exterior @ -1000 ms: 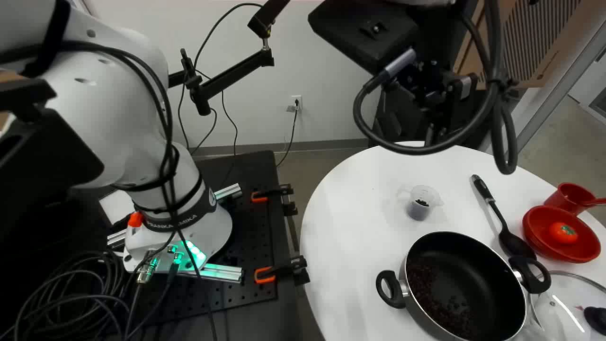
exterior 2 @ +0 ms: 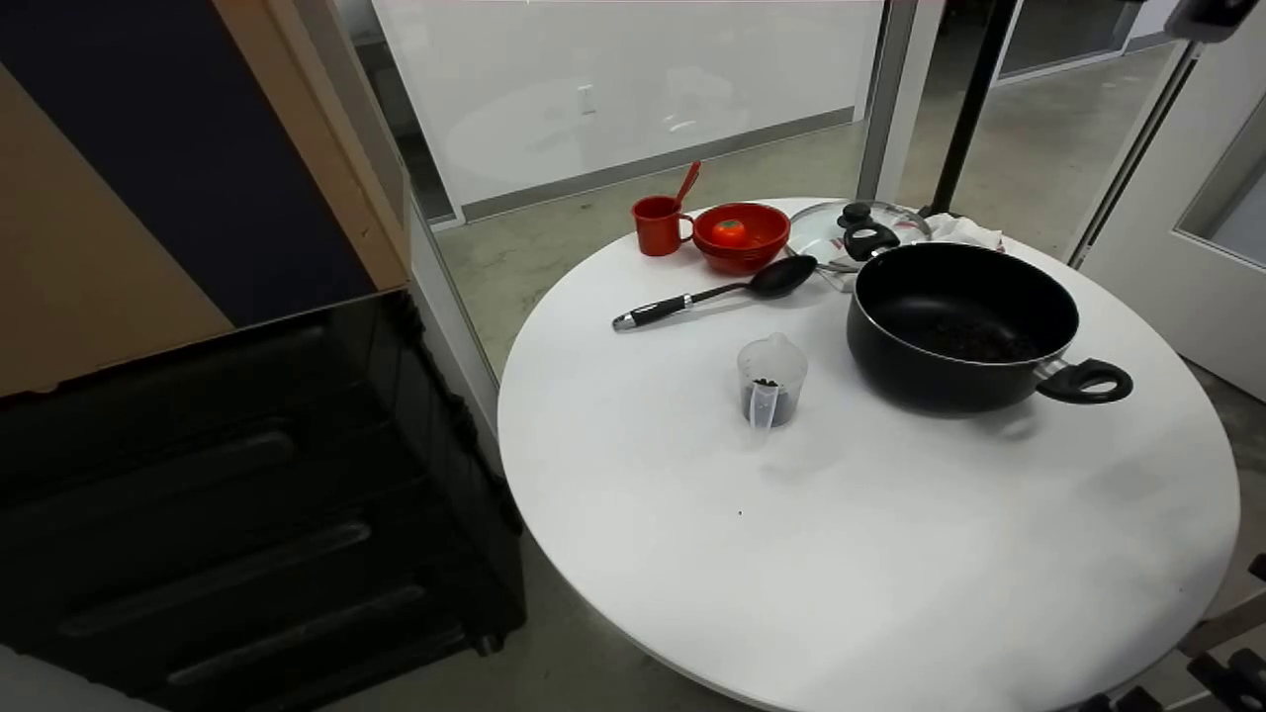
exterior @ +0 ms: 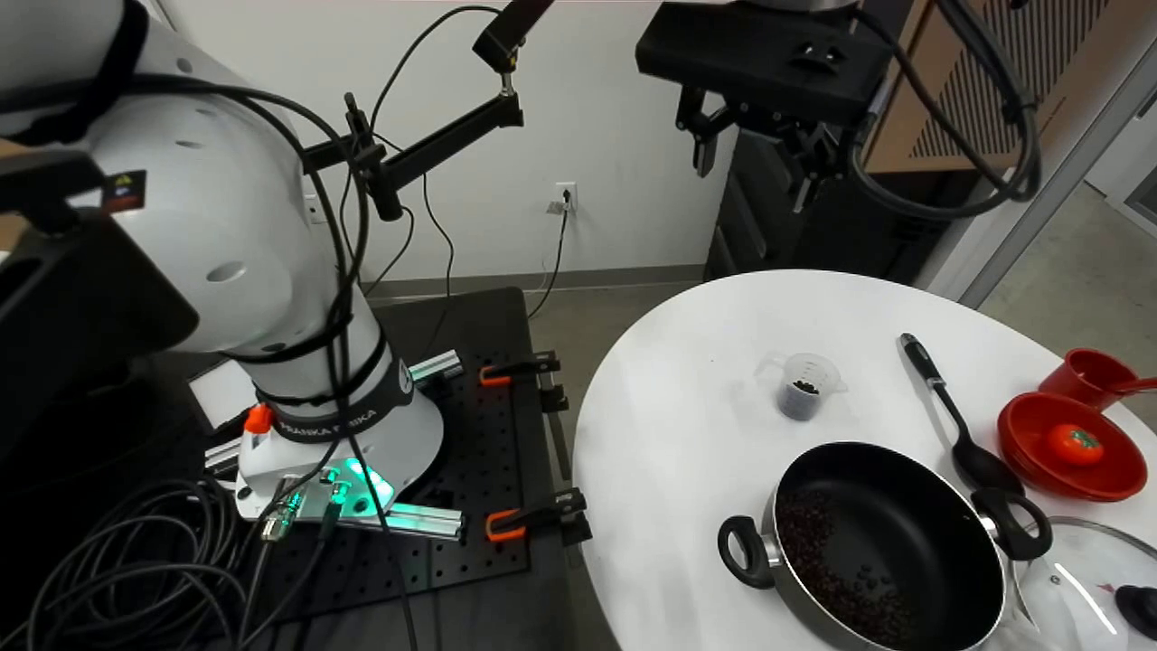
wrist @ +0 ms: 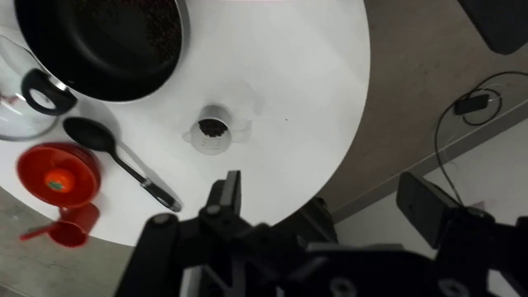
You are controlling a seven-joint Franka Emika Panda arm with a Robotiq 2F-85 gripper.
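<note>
My gripper (exterior: 754,177) hangs in the air beyond the table's far edge in exterior view 1, its fingers open and nothing between them. In the wrist view one of its fingers (wrist: 230,192) lies just below the measuring cup, and the other is far to the right. The clear cup (exterior 2: 768,386) stands upright on the white table (exterior 2: 665,498), with some dark beans inside. Beside it sits a black two-handled pot (exterior: 900,542); small dark beans (exterior: 830,564) are spread over one side of its bottom.
A black spoon (exterior: 952,418), a red bowl (exterior: 1020,461) holding a tomato (exterior: 1074,445), a red mug (exterior: 1085,374) and a glass lid (exterior: 1085,597) crowd one side. A dark cabinet (exterior 2: 261,510) stands by the table. The table's near half is clear in exterior view 2.
The gripper has turned and risen, so both fingers now show in exterior view 1. Its cable has swung to the right. The cup, pot and other tableware have stayed put.
</note>
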